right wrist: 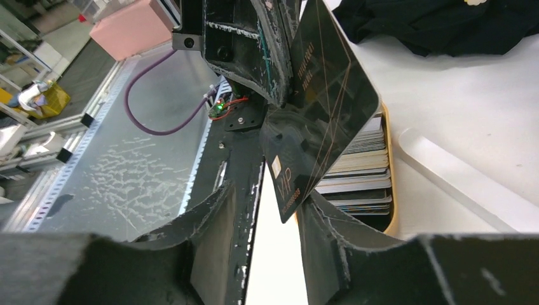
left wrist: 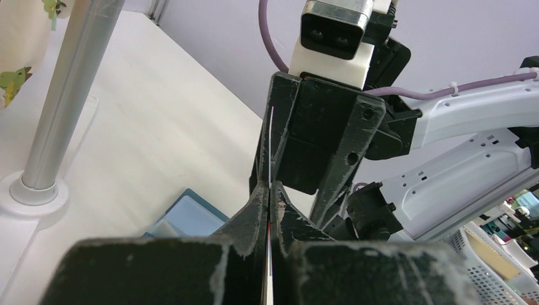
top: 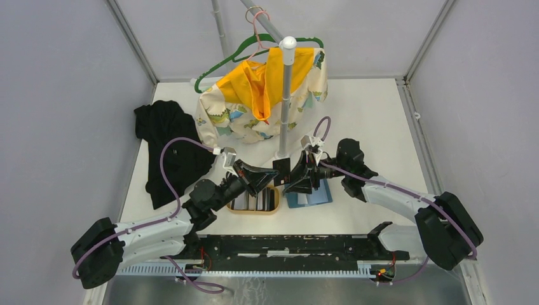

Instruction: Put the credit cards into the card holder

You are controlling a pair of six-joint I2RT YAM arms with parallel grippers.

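A black card (top: 281, 171) with gold lines is held up between the two arms. My left gripper is shut on one end of the card, which appears edge-on as a thin line in the left wrist view. My right gripper is part open, its fingers around the card's other end; in the right wrist view the card (right wrist: 324, 108) lies close to the right-hand finger. Whether that finger touches it, I cannot tell. Below, the blue card holder (top: 325, 193) lies on the table, partly covered from above by the right gripper.
A tan-rimmed box (top: 253, 212) with several upright cards sits beneath the left gripper. Behind the grippers stands a grey pole (top: 285, 108) with hanging clothes. Black cloth (top: 170, 143) lies at left. The table's right side is clear.
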